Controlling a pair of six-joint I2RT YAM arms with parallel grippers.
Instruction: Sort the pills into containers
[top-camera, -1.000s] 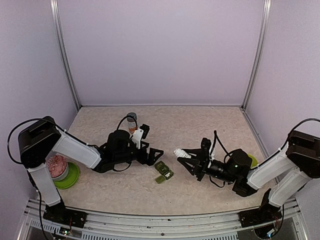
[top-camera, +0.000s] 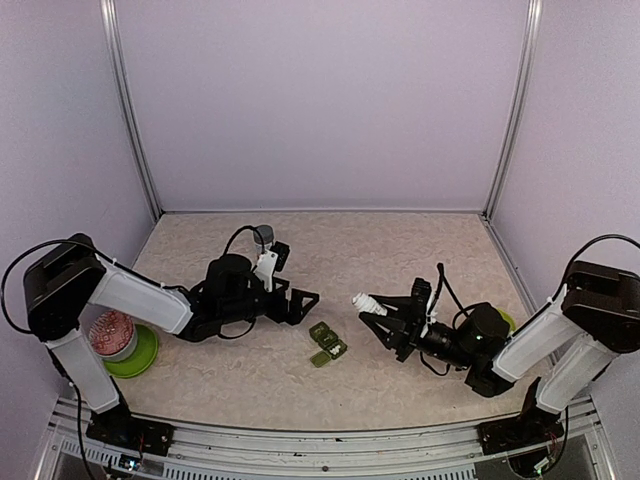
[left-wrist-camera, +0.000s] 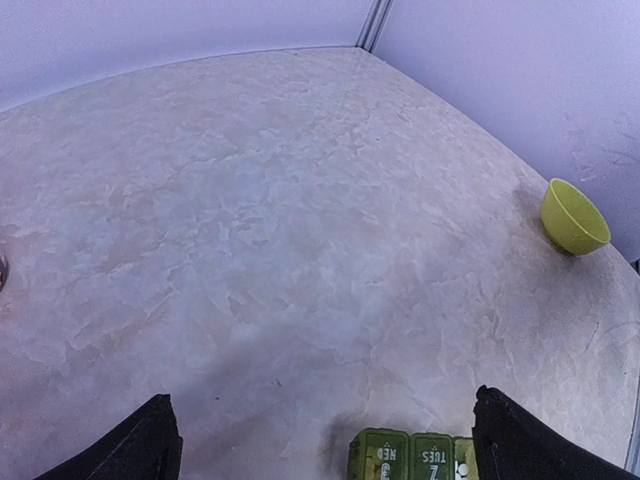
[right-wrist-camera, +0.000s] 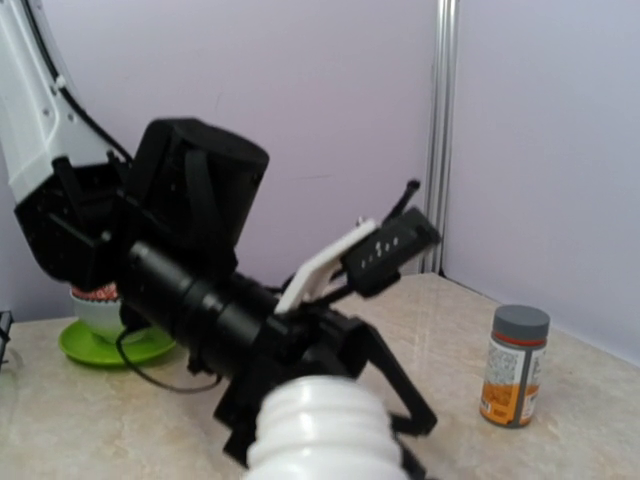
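A green pill organizer (top-camera: 326, 338) lies mid-table in the top view, its small compartments partly open with pale pills in one of them. Two of its lids, marked WED and TUES, show at the bottom of the left wrist view on the organizer (left-wrist-camera: 395, 458). My left gripper (top-camera: 306, 305) stands open just left of and behind it, nothing between its fingers. To the right, my right gripper (top-camera: 372, 318) is shut on a white bottle (top-camera: 366, 303). In the right wrist view the white bottle (right-wrist-camera: 322, 430) shows its ridged neck; its contents are hidden.
A grey-capped orange bottle stands at the back left, behind the left arm. A bowl of reddish pieces (top-camera: 113, 337) and a green plate (top-camera: 137, 358) sit far left. A yellow-green bowl (left-wrist-camera: 573, 218) is at the right. The back middle is clear.
My left gripper has shifted slightly left and back. The right gripper, still around the white bottle, has moved a little to the right. The organizer has stayed put.
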